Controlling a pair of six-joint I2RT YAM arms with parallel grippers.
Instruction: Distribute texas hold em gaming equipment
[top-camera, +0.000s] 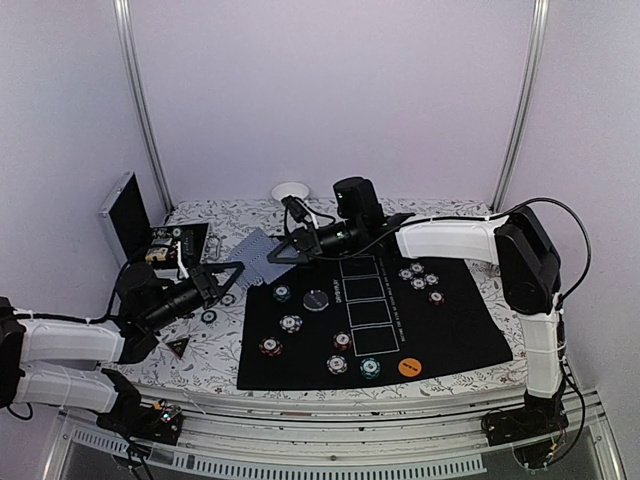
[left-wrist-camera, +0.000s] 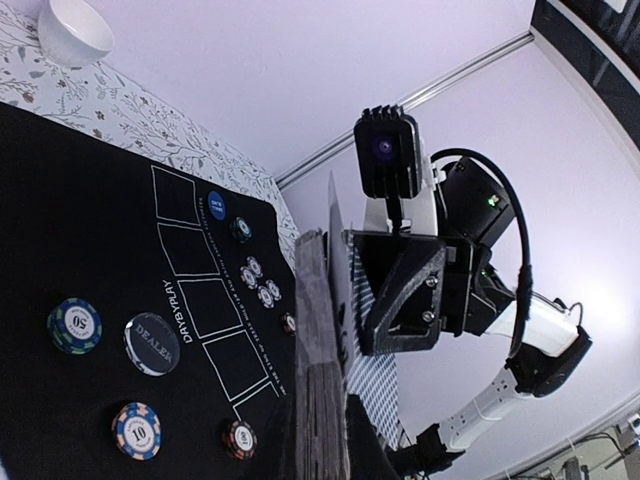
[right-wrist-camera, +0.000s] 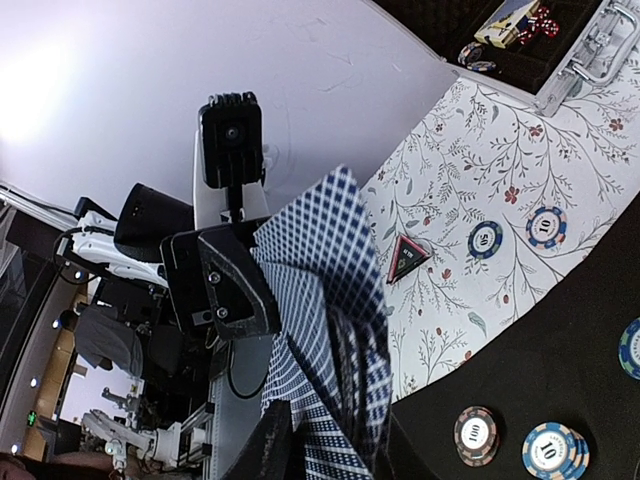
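A deck of playing cards (top-camera: 250, 256) with blue-and-white chequered backs hangs between the two grippers, above the left edge of the black mat. My left gripper (top-camera: 238, 272) is shut on the deck, whose layered edge (left-wrist-camera: 320, 370) rises from its fingers. Coming from the other side, my right gripper (top-camera: 283, 248) has cards (right-wrist-camera: 330, 250) between its fingers; whether it grips them cannot be told. In the right wrist view the cards are bent and split into separate groups. Part of the deck hides the right fingertips there.
The black mat (top-camera: 450, 330) carries several chip stacks, a dealer button (top-camera: 316, 300) and an orange disc (top-camera: 410, 367). A white bowl (top-camera: 290, 190) stands behind. At the left are an open case (top-camera: 178, 245), a triangular marker (top-camera: 178, 346) and loose chips.
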